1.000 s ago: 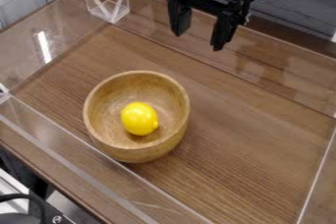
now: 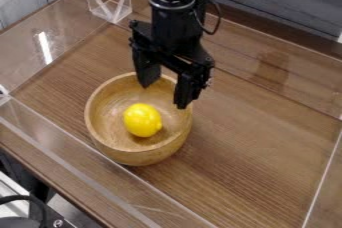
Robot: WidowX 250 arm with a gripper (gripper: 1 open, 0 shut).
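Note:
A round yellow object (image 2: 143, 120) sits inside a tan oval bowl (image 2: 124, 148) left of centre. My black gripper (image 2: 171, 84) hangs low over the bowl's back part, above and behind the yellow object, its two dark fingers spread apart. I see nothing held between them. The arm rises from it to the top of the view and hides part of the table behind.
The wooden table (image 2: 262, 152) is clear to the right and at the front. A dark cable lies at the lower left edge. The table's back edge runs along the top.
My gripper has come forward and down from the back of the table to over the bowl. The bowl and the yellow object look unmoved.

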